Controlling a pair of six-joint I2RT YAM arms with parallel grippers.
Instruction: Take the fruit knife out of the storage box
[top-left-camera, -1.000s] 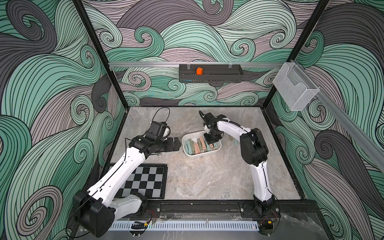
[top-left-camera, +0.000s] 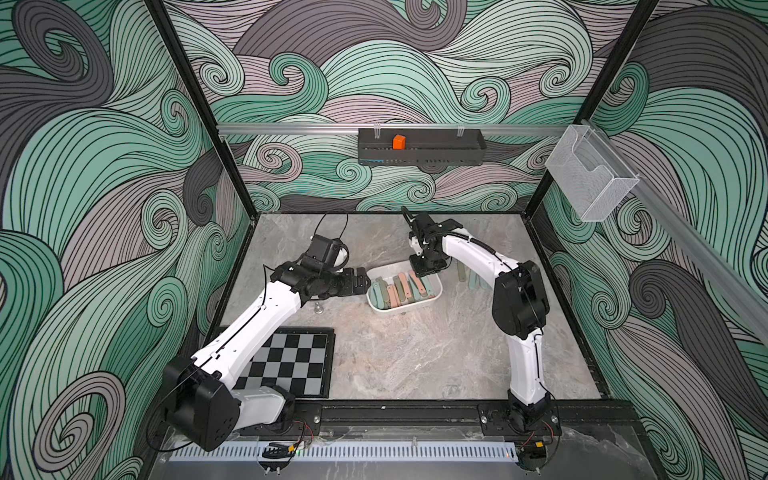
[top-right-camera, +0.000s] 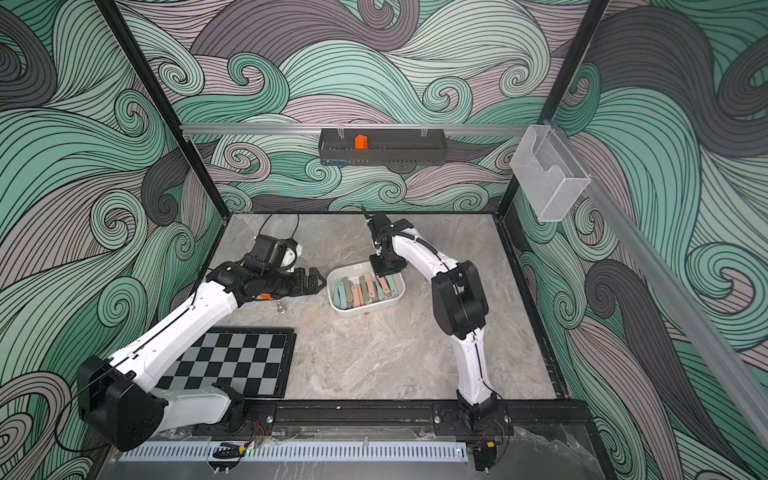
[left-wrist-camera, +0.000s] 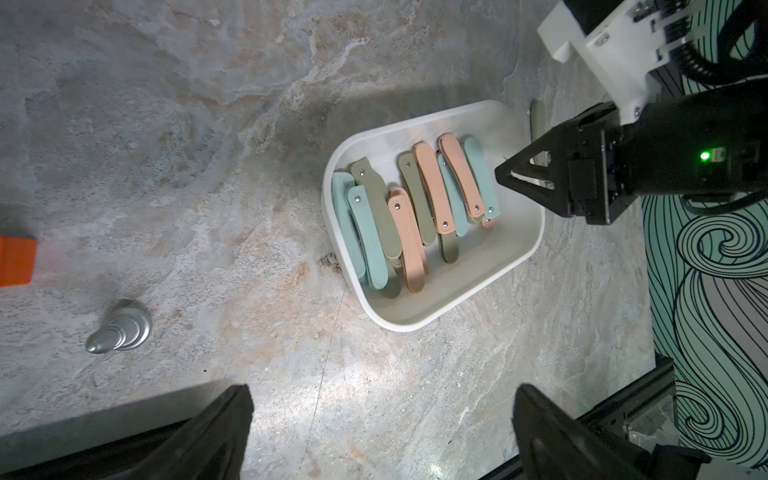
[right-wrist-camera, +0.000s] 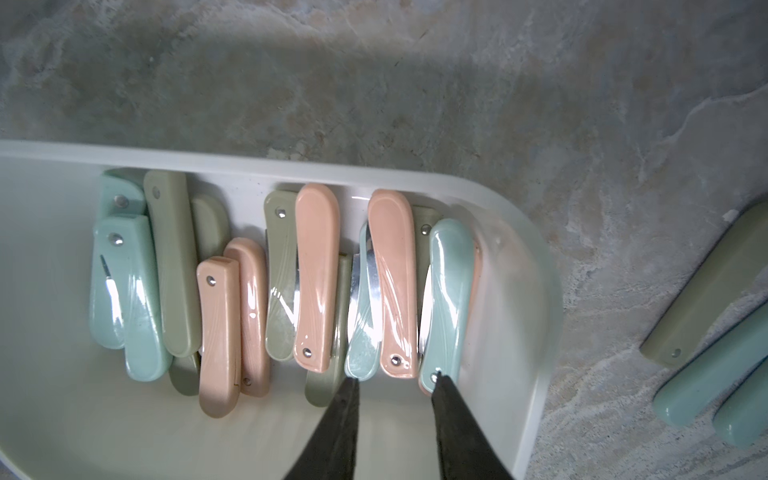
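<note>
A white storage box (left-wrist-camera: 480, 280) holds several folded fruit knives in pink (right-wrist-camera: 316, 272), olive (right-wrist-camera: 172, 264) and light blue (right-wrist-camera: 448, 288), lying side by side. My right gripper is over the box's right part, its fingers apart with nothing between them that I can make out. My left gripper (top-left-camera: 360, 281) hangs to the left of the box; in the left wrist view it stands wide open with only table beneath it.
Several knives (right-wrist-camera: 704, 280) lie on the table right of the box. A metal piece (left-wrist-camera: 120, 328) and an orange object (left-wrist-camera: 14, 260) are on the left. A checkered board (top-left-camera: 284, 360) fills the front left; the front middle is clear.
My left gripper has moved rightward and slightly back toward the box's left end. The right arm has risen a little at the box.
</note>
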